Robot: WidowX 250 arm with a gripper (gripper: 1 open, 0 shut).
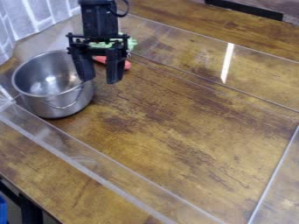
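Observation:
My black gripper (94, 65) hangs open at the upper left, its fingers spread beside the rim of a steel pot (45, 96) on the wooden table. Behind the gripper lie an orange-red object (121, 62) and a green object (128, 44), both partly hidden by it. I cannot tell that anything is between the fingers.
The wooden tabletop (193, 131) is clear across the middle and right. Transparent panels edge the work area at the left, front and right, and a pale crumpled covering stands at the back left.

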